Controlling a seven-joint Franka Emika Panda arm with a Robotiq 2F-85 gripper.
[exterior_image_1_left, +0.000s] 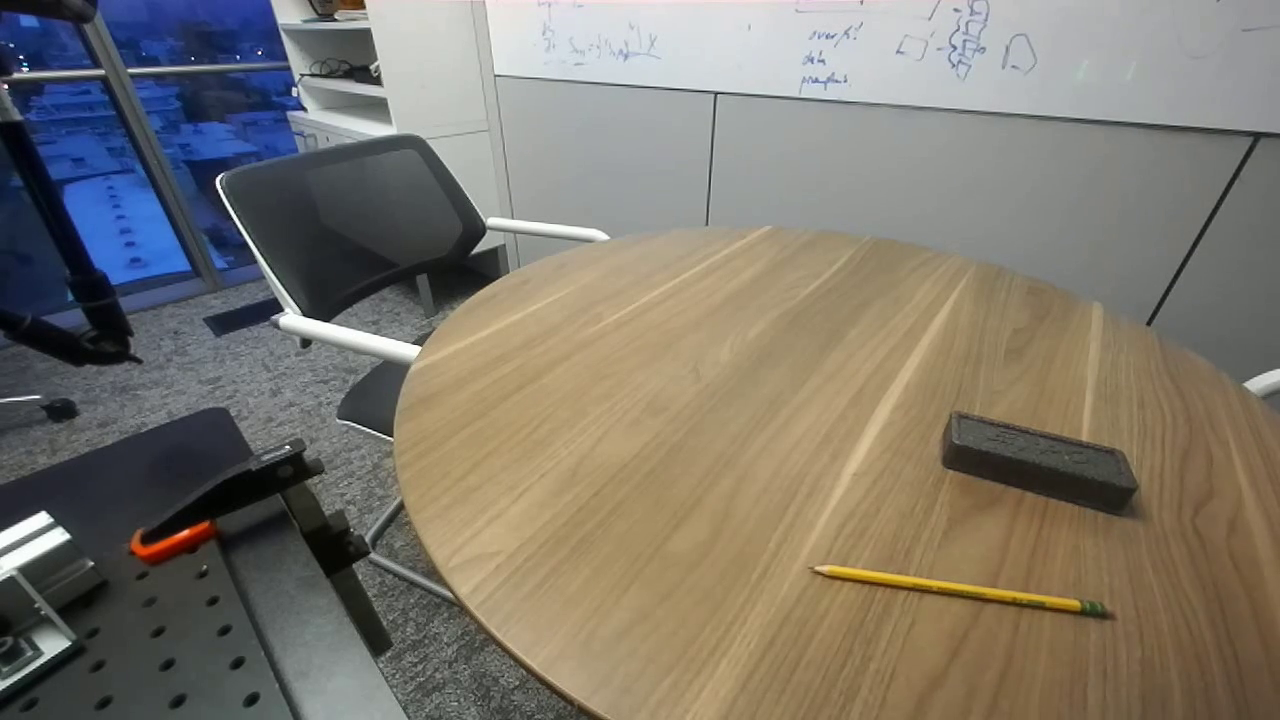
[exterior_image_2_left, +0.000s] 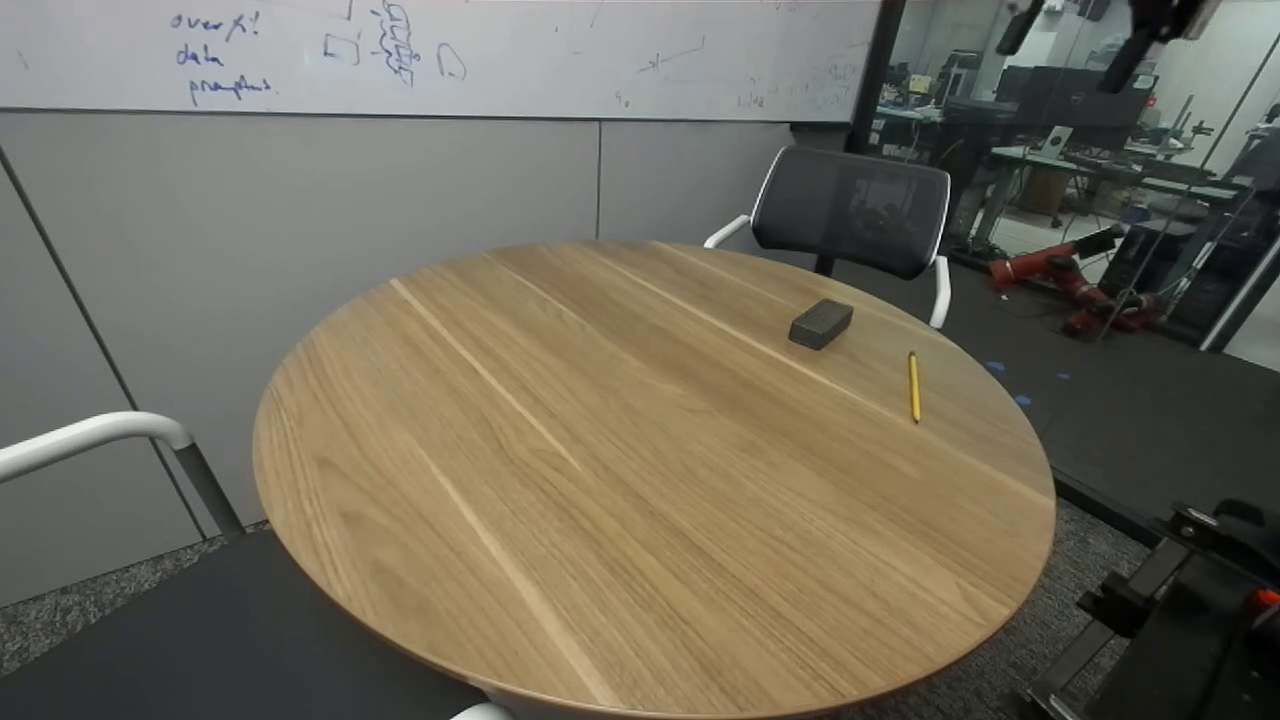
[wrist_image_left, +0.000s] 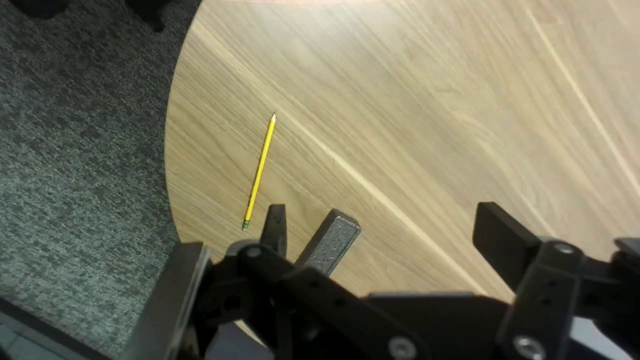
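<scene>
A yellow pencil (exterior_image_1_left: 960, 589) lies flat on the round wooden table (exterior_image_1_left: 672, 396), its green eraser end toward the right in exterior view 1. Behind it rests a dark grey block (exterior_image_1_left: 1039, 461), apart from the pencil. In the wrist view the pencil (wrist_image_left: 260, 171) and the block (wrist_image_left: 330, 243) are both below my gripper, which stands wide open with nothing between its fingers. One finger (wrist_image_left: 275, 229) partly covers the block's near end in that view. Exterior view 2 shows the pencil (exterior_image_2_left: 914, 388) near the table's right edge and the block (exterior_image_2_left: 822, 324) farther back.
Most of the tabletop is bare. Chairs (exterior_image_2_left: 854, 210) stand around the table. A black perforated workbench (exterior_image_1_left: 144, 648) with an orange-handled clamp (exterior_image_1_left: 174, 541) sits beside its edge. Carpet (wrist_image_left: 84, 150) lies beyond the rim.
</scene>
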